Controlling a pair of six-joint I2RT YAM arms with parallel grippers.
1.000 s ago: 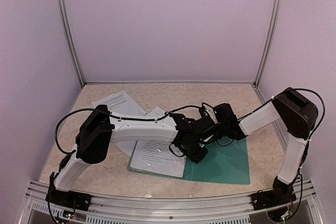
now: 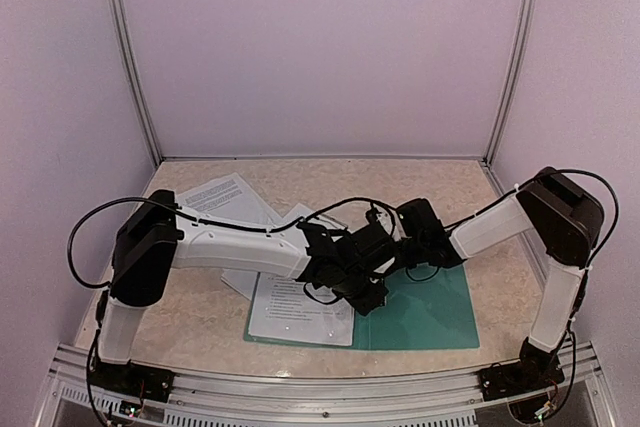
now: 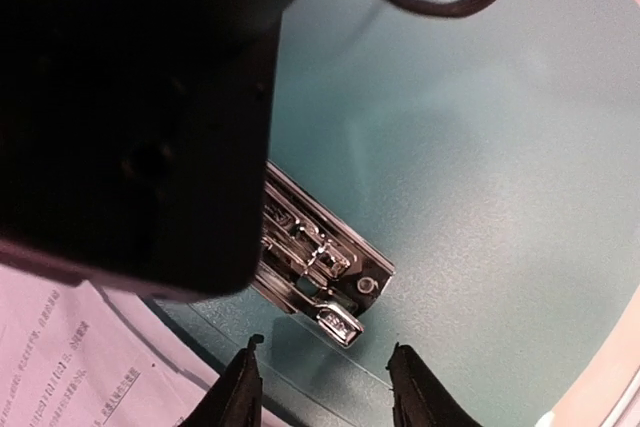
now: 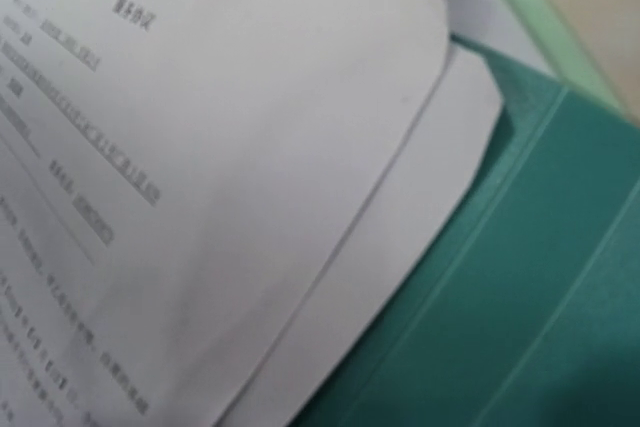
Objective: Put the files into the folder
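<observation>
The green folder (image 2: 418, 317) lies open at the front, printed sheets (image 2: 300, 319) on its left half. In the left wrist view my left gripper stands part open over the folder's metal clip (image 3: 320, 257), nothing seen between its fingers, sheet edges to the left. My right gripper is near the folder's top middle in the top view, largely hidden behind the left arm; its fingers cannot be made out. The right wrist view shows two staggered sheets (image 4: 250, 117) beside the green spine (image 4: 520, 227).
More loose papers (image 2: 220, 192) lie at the back left, partly under the left arm. The back right of the table (image 2: 400, 177) and its front left are clear. The two arms crowd together over the folder's middle.
My left arm has shifted left and slightly toward the front, its elbow moving out to the left. The right arm has barely moved.
</observation>
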